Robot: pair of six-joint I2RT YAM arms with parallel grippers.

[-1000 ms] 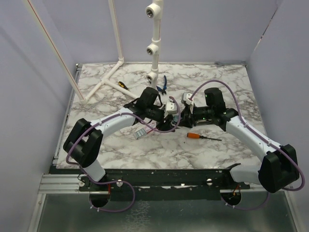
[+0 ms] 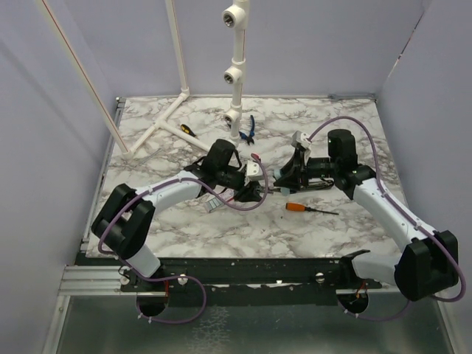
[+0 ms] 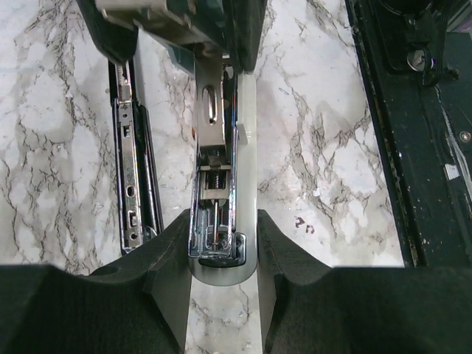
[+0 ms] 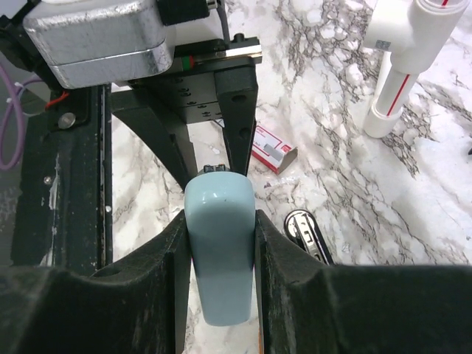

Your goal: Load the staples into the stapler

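The light blue stapler (image 4: 219, 240) is held in the air between my two grippers. My right gripper is shut on its blue body. At the other end, my left gripper is shut on the stapler's rounded tip. From the left wrist view, the metal channel (image 3: 214, 177) faces the camera, with a spring and rod inside; whether staples lie in it I cannot tell. A red and white staple box (image 4: 273, 150) rests on the table. In the top view the left gripper (image 2: 257, 190) and right gripper (image 2: 285, 182) largely hide the stapler.
A black stapler (image 3: 133, 169) lies on the table beneath the right arm. Nearer the front is an orange screwdriver (image 2: 296, 207). Blue-handled pliers (image 2: 248, 133) lie by the white post (image 2: 235, 96). The table's front stretch is bare.
The grippers have drawn apart: the left one shifted slightly left, the right one moved right. A wider gap shows between them.
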